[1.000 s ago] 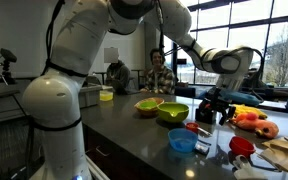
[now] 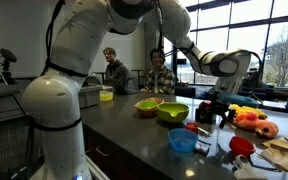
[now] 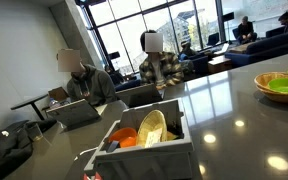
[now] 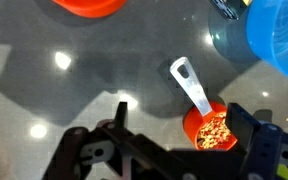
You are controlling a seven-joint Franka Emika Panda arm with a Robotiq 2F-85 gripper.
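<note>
My gripper is open, its two dark fingers apart at the bottom of the wrist view. Between and just beyond them lies a small red cup (image 4: 206,116) with a white handle, holding orange-brown bits. It rests on the dark table, and the fingers partly cover it. To its upper right is a blue container (image 4: 277,35). Part of a red bowl (image 4: 92,3) shows at the top edge. In exterior view 1 the gripper (image 2: 216,115) hangs over the table, beyond the blue bowl (image 2: 182,141) and red bowl (image 2: 242,146).
A green bowl (image 2: 171,112) and a basket (image 2: 148,106) stand farther left. Orange and red items (image 2: 256,124) lie on the right. Another view shows a grey bin (image 3: 144,158) with an orange bowl and a tan woven basket inside. Dark tabletop in front of the blue bowl is bare.
The seated person at the back left shifts a little, and my gripper moves slightly down and to the left.
</note>
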